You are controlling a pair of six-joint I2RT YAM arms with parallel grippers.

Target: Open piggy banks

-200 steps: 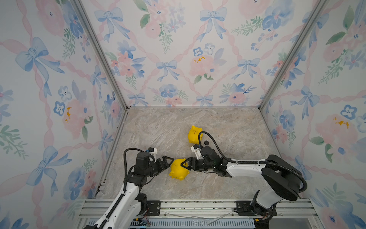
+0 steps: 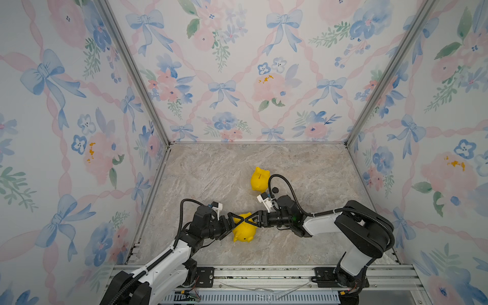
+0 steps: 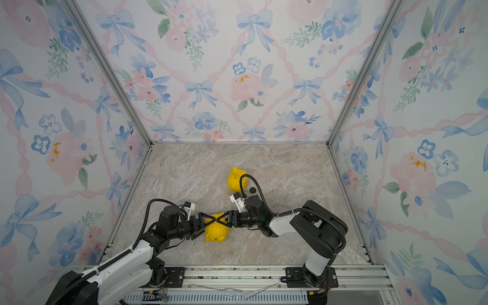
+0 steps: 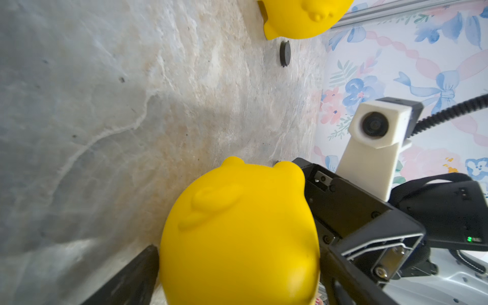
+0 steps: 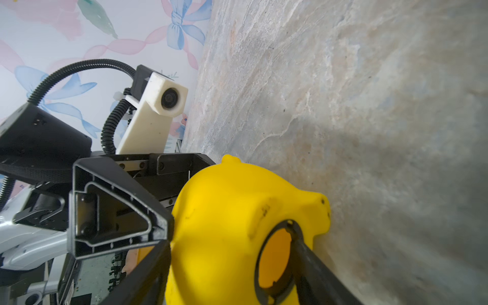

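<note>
A yellow piggy bank [image 2: 245, 231] is flanked by both grippers near the front of the table. In the left wrist view its rounded yellow body fills the space between my left gripper's fingers, which look to touch its sides; whether they are clamped on it cannot be told. The right wrist view shows a black-rimmed round hole [image 5: 277, 259] in the bank, with orange-yellow inside. My right gripper stands open with its fingers around the bank, one finger beside the hole. Farther back sits a second yellow piggy bank [image 2: 259, 179], upright with a slot on top.
A small round black plug [image 2: 275, 190] lies on the table just right of the rear bank. Patterned walls enclose the marbled table [image 2: 203, 167], which is clear at the far left and far right.
The near bank has shifted slightly right and turned. My left gripper has come in from the left to reach it, and its fingertips are now close to the right gripper's, which has moved slightly.
</note>
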